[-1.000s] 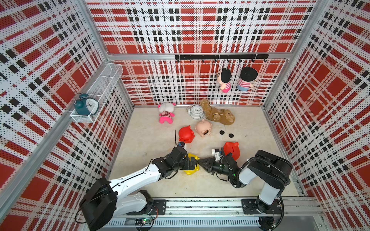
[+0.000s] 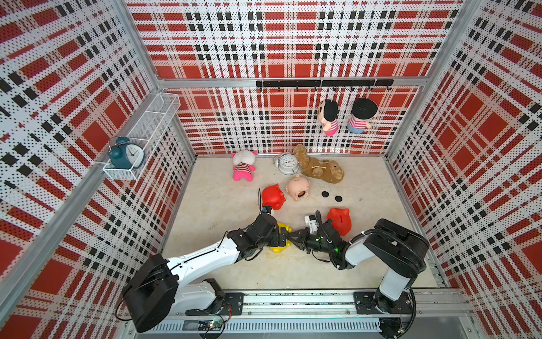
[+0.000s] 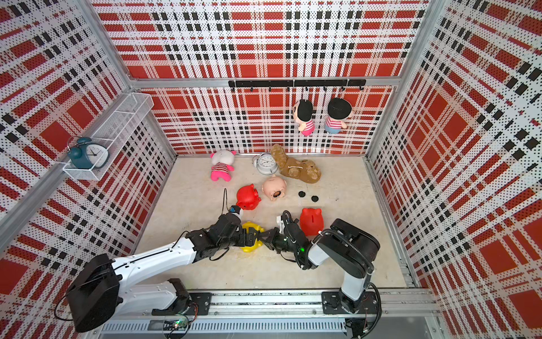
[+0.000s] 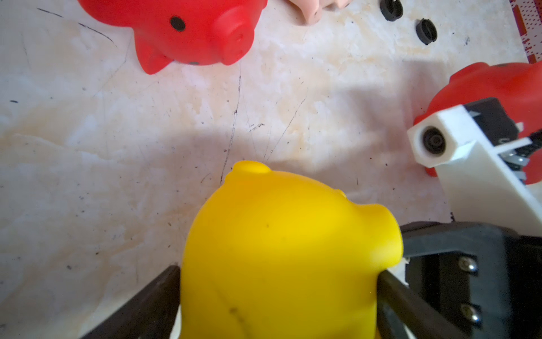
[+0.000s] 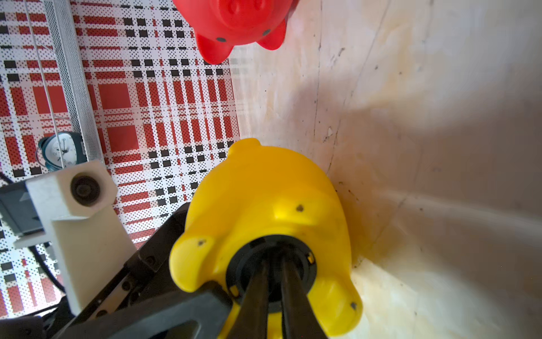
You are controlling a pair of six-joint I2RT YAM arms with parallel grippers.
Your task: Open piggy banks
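A yellow piggy bank (image 4: 282, 243) sits between both grippers. My left gripper (image 2: 277, 236) stands open around it, fingers at either side in the left wrist view. My shut right gripper has its fingertips at the black stopper (image 5: 242, 260) on the bank's underside. A red bank (image 2: 273, 197) and a pink one (image 2: 298, 186) with a dark spot lie behind; another red bank (image 2: 338, 220) sits at the right. Two black discs (image 2: 338, 199) lie loose on the table.
A striped plush (image 2: 243, 166), a silver clock (image 2: 286, 163) and a brown plush (image 2: 321, 168) line the back. The table (image 2: 203, 209) is clear at left. A wire basket (image 2: 152, 130) holds a teal clock on the left wall.
My left gripper and the yellow bank have shifted slightly toward the back. The right arm has moved slightly left and back, its fingertips at the bank.
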